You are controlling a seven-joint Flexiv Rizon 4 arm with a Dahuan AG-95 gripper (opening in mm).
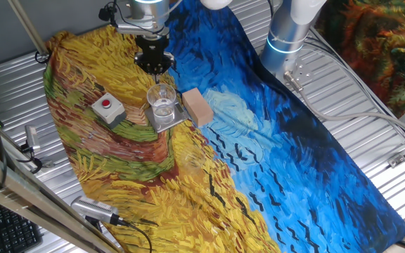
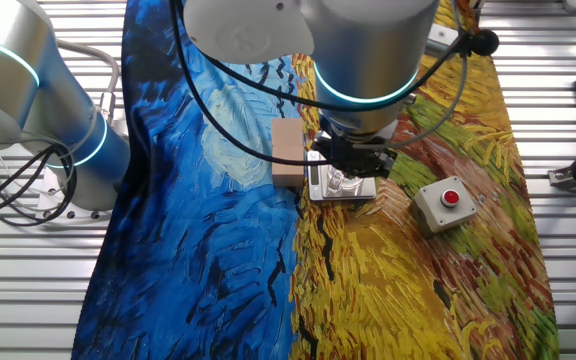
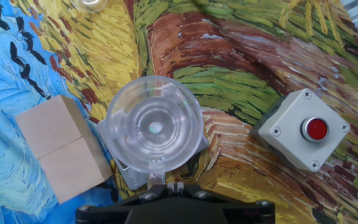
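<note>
A clear cup [image 3: 155, 124] stands upright on a flat grey metal-edged plate [image 3: 131, 176], also visible in exterior view 1 as a clear cup [image 1: 162, 102]. Its handle [image 3: 157, 178] points towards my gripper, whose fingertips appear at the bottom of the wrist view. The fingers are together, with nothing visible between them. In exterior view 1 the gripper [image 1: 156, 74] hangs just behind the cup, near the handle side. From exterior view 2, the arm covers much of the cup [image 2: 340, 183].
A pale wooden block [image 3: 63, 148] lies close beside the plate. On the cup's other side sits a grey box with a red button [image 3: 316, 129]. The painted cloth [image 1: 188, 190] is clear towards the front. The base of my own arm [image 1: 285, 42] stands at the back right.
</note>
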